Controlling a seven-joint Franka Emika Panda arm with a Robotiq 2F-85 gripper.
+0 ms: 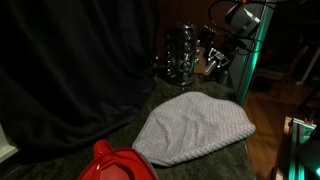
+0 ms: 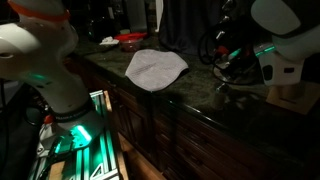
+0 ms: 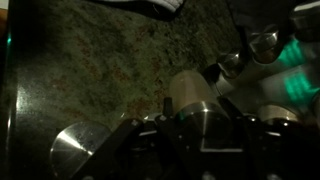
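In the wrist view, my gripper is shut on a small shiny cylinder (image 3: pixel 190 90), which looks like a metal-capped jar. The dark fingers stand either side of it. The same gripper (image 1: pixel 218 58) is at the back right of the counter in the first exterior view, just right of a dark rack with jars (image 1: pixel 180 55). The second exterior view shows the gripper (image 2: pixel 224 82) dimly above the counter. Poor light hides the cylinder's lower part.
A light grey cloth (image 1: pixel 195 125) covers the middle of the counter, with a red lidded vessel (image 1: pixel 118 166) at front left. Metal-topped jars (image 3: pixel 262 42) crowd the wrist view's right side. A round silver disc (image 3: pixel 78 150) lies lower left, with bare dark counter (image 3: pixel 100 80) above it.
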